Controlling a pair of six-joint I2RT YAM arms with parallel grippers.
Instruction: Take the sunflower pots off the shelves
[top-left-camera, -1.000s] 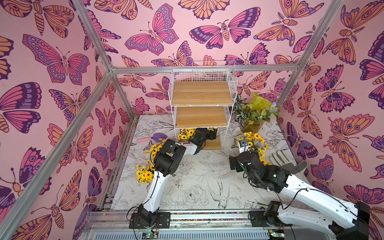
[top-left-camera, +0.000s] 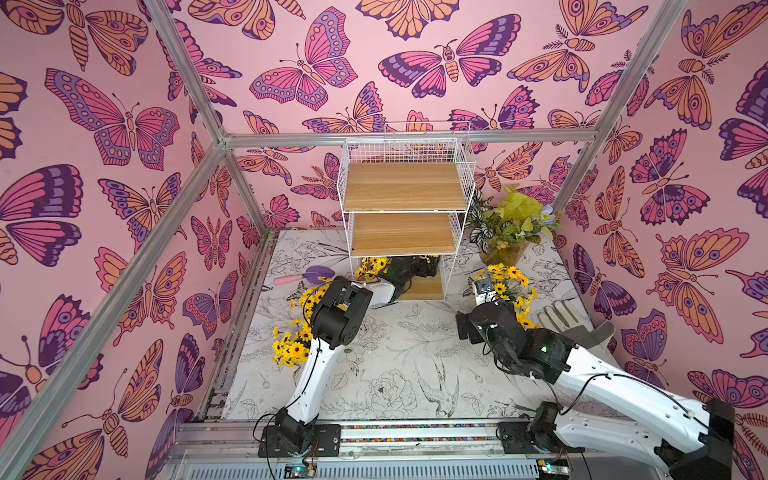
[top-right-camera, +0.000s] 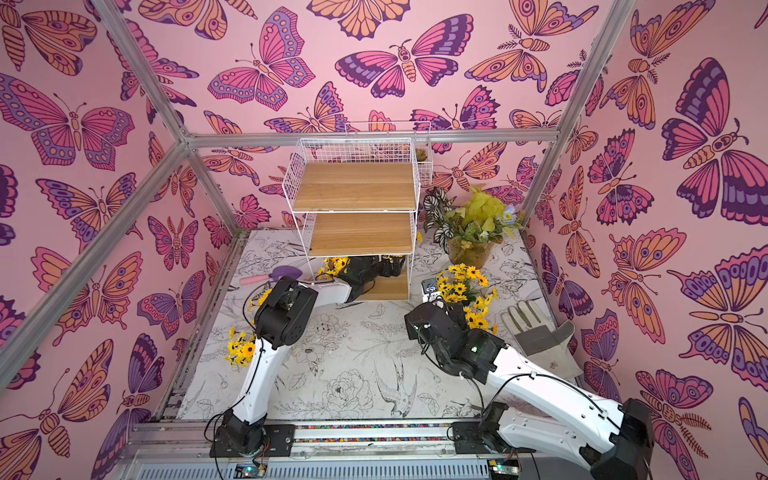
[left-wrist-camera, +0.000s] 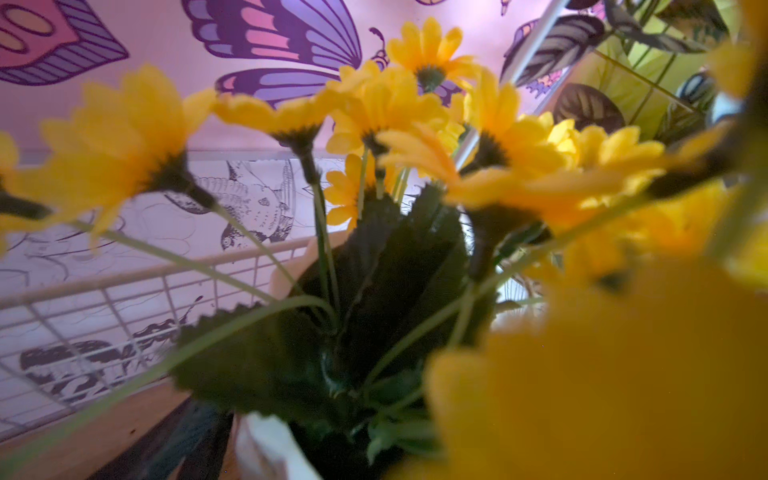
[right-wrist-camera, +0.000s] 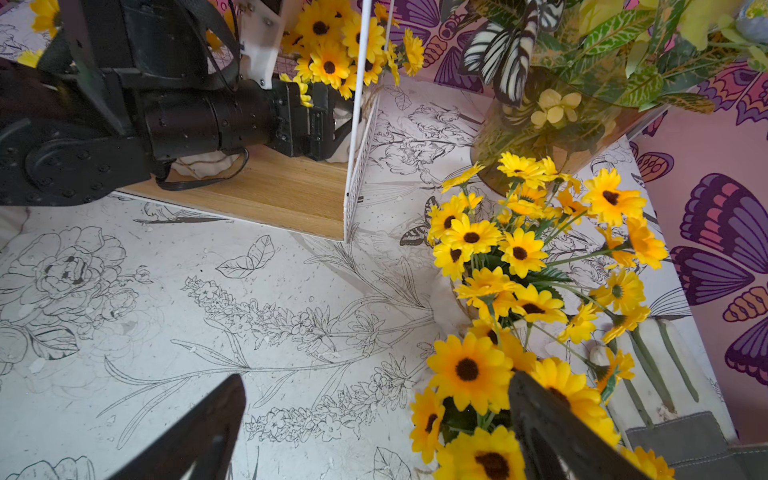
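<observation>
Inside the bottom shelf, my left gripper is open beside a pot of sunflowers (right-wrist-camera: 328, 56) at the right end. The left wrist view is filled by yellow blooms and dark leaves, with part of a pale pot (left-wrist-camera: 276, 452) low down and one dark finger (left-wrist-camera: 180, 444) beside it. More sunflowers (top-left-camera: 373, 267) show at that shelf's left side. Over the table on the right, my right gripper stands with its fingers wide apart, near sunflowers (right-wrist-camera: 512, 304) on the table; their pots are mostly hidden. Other sunflowers (top-left-camera: 291, 345) are on the table left of my left arm.
The upper shelf (top-left-camera: 405, 187) and middle shelf (top-left-camera: 402, 235) are bare. A leafy plant (top-right-camera: 472, 228) stands right of the rack, a glove (top-right-camera: 540, 336) lies at the right edge, and a purple-headed tool (top-left-camera: 317, 273) lies left of the rack. The front middle of the table is clear.
My left gripper has shifted slightly rightward and lower within the bottom shelf. The right arm is nearly still, and the sunflowers on the table have not visibly moved.
</observation>
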